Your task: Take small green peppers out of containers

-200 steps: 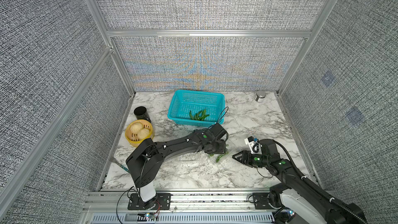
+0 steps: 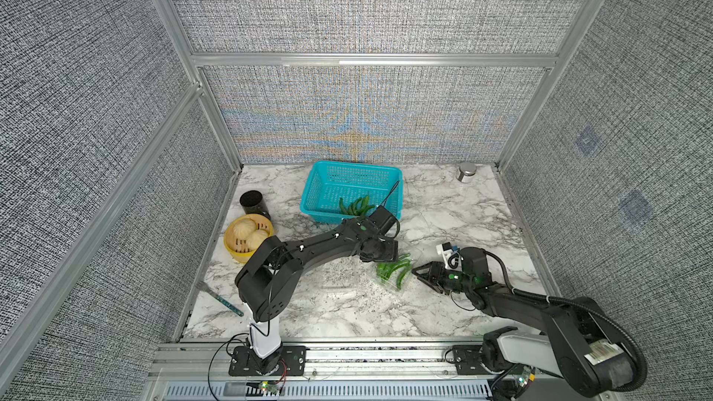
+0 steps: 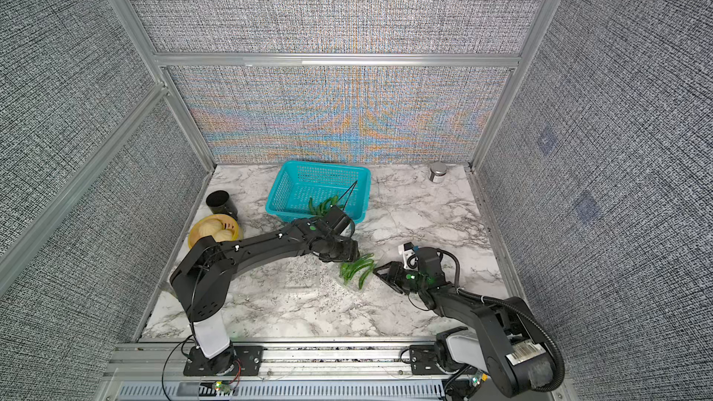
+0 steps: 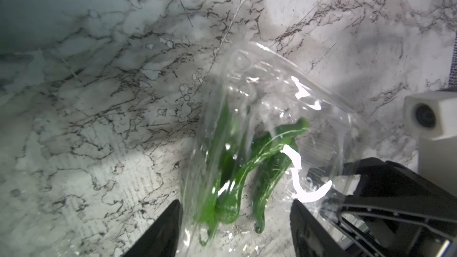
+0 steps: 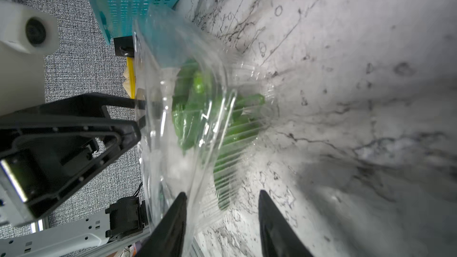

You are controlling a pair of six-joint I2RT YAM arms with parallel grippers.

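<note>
A clear plastic container (image 4: 309, 92) with several green peppers (image 4: 273, 152) inside stands between my two grippers. More green peppers (image 2: 356, 206) lie in the blue basket (image 2: 315, 178) at the back. On the container's left side my left gripper is partly open; one of its fingers (image 4: 164, 230) overlaps the clear wall in its wrist view. My right gripper has its fingers apart at the right side, with the container's wall close to one finger (image 5: 173, 223). Whether either gripper touches the container is hard to tell through the transparent plastic.
A yellow steamer (image 2: 236, 248) with buns and a dark cup (image 2: 254, 202) stand at the left. A brush (image 2: 222, 300) lies near the front left edge. The silver-lidded jar (image 2: 466, 171) is at the back right. Table space at the right back is otherwise clear.
My left gripper has shifted back and slightly left, uncovering more of the peppers in the container. The right gripper has moved slightly left and back, closer to the container.
</note>
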